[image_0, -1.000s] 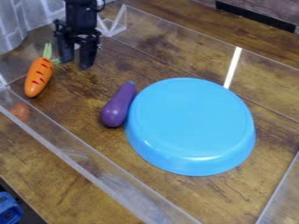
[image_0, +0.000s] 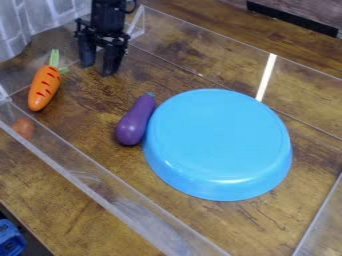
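Observation:
At the top left of the camera view my dark gripper (image_0: 102, 54) is low over the wooden surface, its fingers apart, with no object visible between them. An orange toy carrot (image_0: 44, 86) with a green top lies to the left, just below it. A purple eggplant (image_0: 134, 120) lies lower, near the middle. A large blue round lid-like disc (image_0: 217, 143) covers much of the right half, right beside the eggplant.
Clear plastic walls (image_0: 80, 180) edge the workspace along the lower left and the right. A white strip (image_0: 267, 77) lies at the upper right. The upper middle of the surface is free.
The gripper has shifted slightly to the right over the last second. The carrot, eggplant and blue disc are where they were.

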